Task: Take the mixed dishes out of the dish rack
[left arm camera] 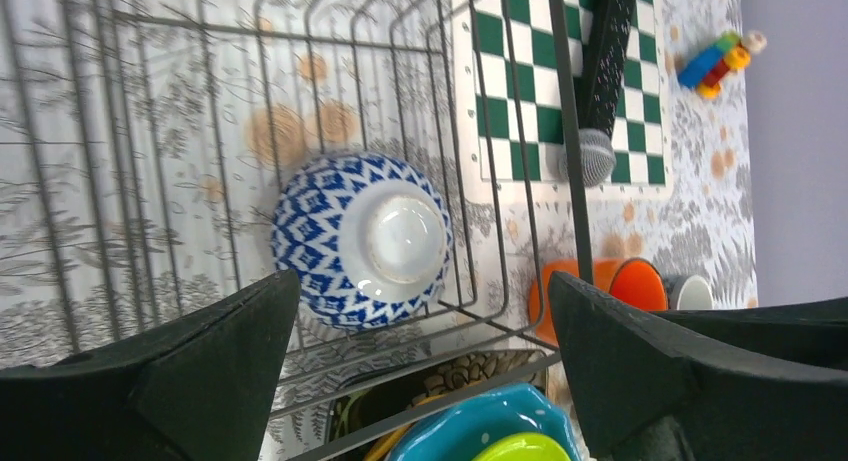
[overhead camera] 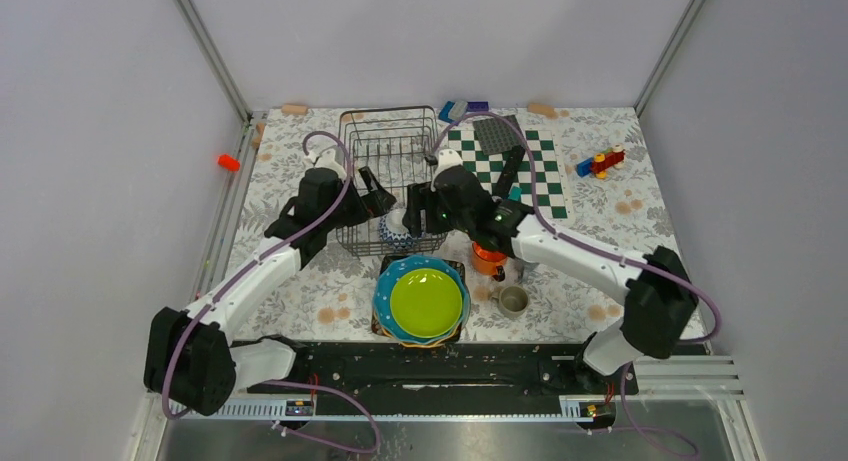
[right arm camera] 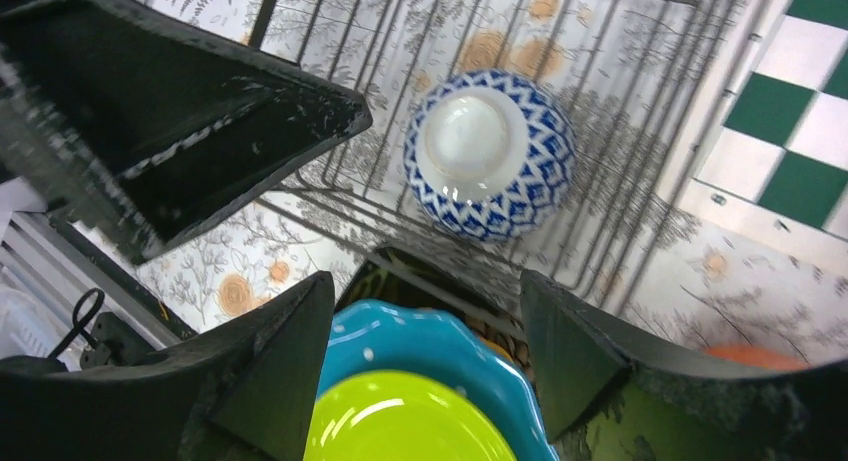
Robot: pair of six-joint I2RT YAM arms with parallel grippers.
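The wire dish rack (overhead camera: pixel 389 121) holds an upside-down blue-and-white zigzag bowl, also seen in the right wrist view (right arm camera: pixel 488 151). My left gripper is open above the rack's front, beside and over the bowl. My right gripper hangs over the rack's front right, fingers apart with nothing between them, facing the bowl. In front of the rack a lime plate (overhead camera: pixel 423 303) sits stacked on a blue scalloped dish (overhead camera: pixel 386 297).
An orange mug (overhead camera: pixel 489 258) and a grey mug (overhead camera: pixel 511 301) stand right of the stack. Behind them lie a checkerboard (overhead camera: pixel 550 181) and a black microphone (left arm camera: pixel 605 61). Toy bricks (overhead camera: pixel 605 163) sit at the right.
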